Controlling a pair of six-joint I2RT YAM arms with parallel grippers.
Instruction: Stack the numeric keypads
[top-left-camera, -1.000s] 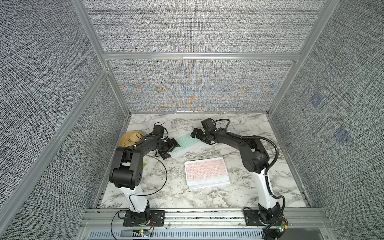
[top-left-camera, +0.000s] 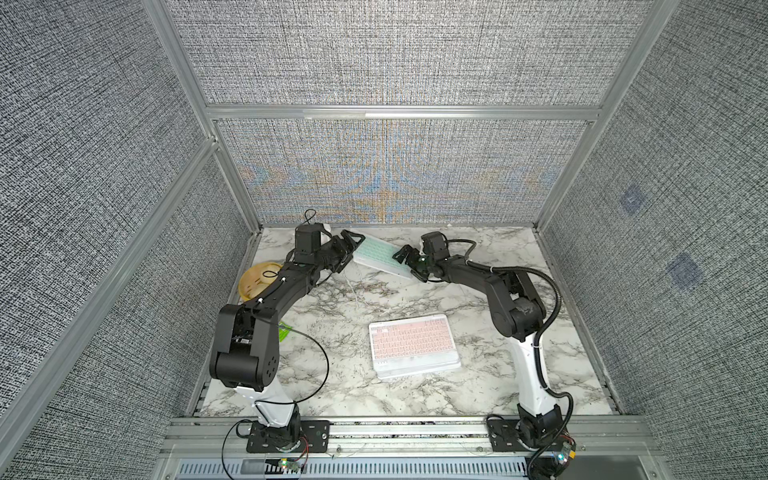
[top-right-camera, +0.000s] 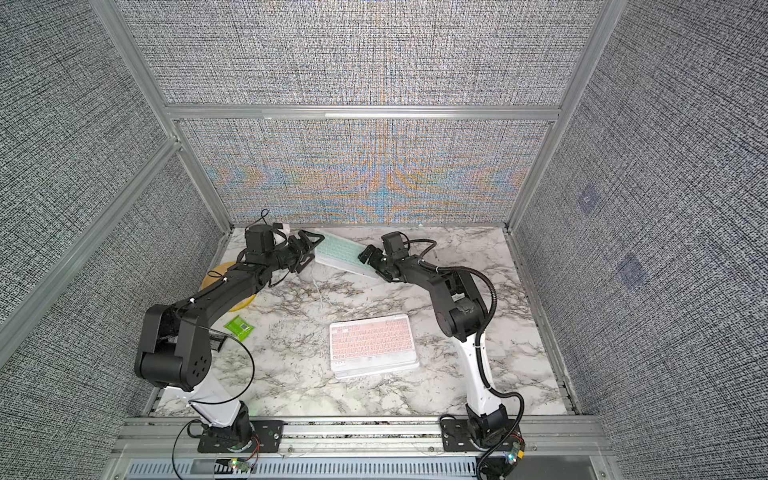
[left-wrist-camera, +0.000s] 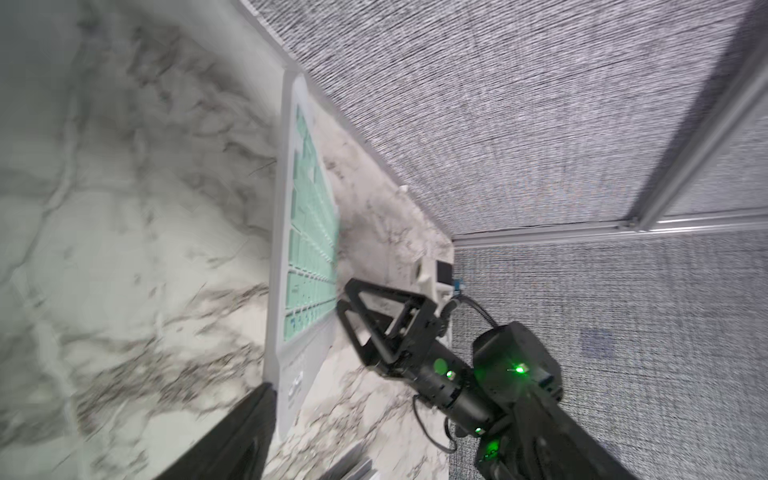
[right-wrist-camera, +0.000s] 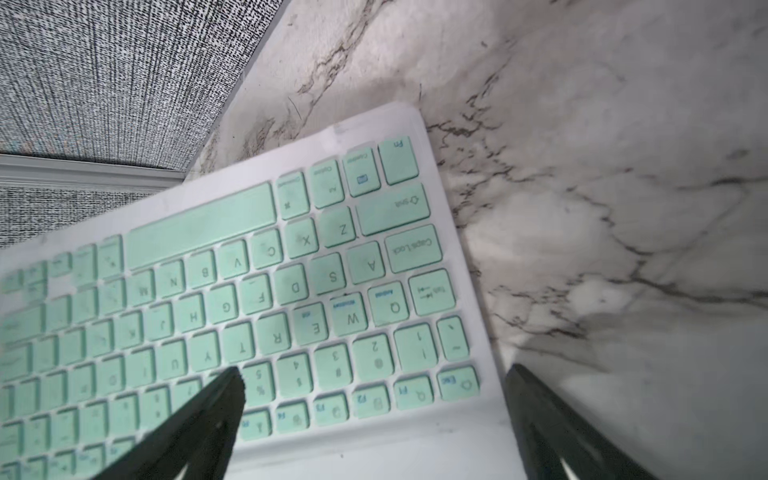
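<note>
The mint-green keypad (top-left-camera: 377, 252) lies slantwise at the back of the table, its left end farther back than its right. My left gripper (top-left-camera: 352, 253) is open at its left end; in the left wrist view the green keypad (left-wrist-camera: 310, 232) stretches away between the blurred fingers. Over the right end stands my right gripper (top-left-camera: 410, 264), also open, with the green keypad's keys (right-wrist-camera: 320, 320) in full view. Whether either gripper's fingers touch the keypad I cannot tell. The pink keypad (top-left-camera: 412, 340) rests at the front middle; a white edge shows below its keys.
A tan basket (top-left-camera: 254, 280) sits at the left, partly behind the left arm. A green packet (top-right-camera: 239, 327) lies in front of it. Bare marble table (top-left-camera: 488, 376) surrounds the pink keypad. The back wall (top-left-camera: 384, 172) rises close behind the green keypad.
The green keypad has turned and shifted backward: its left end moved toward the back wall, its right end slightly to the right. My left gripper moved back too; the right moved slightly right. Pink keypad unmoved.
</note>
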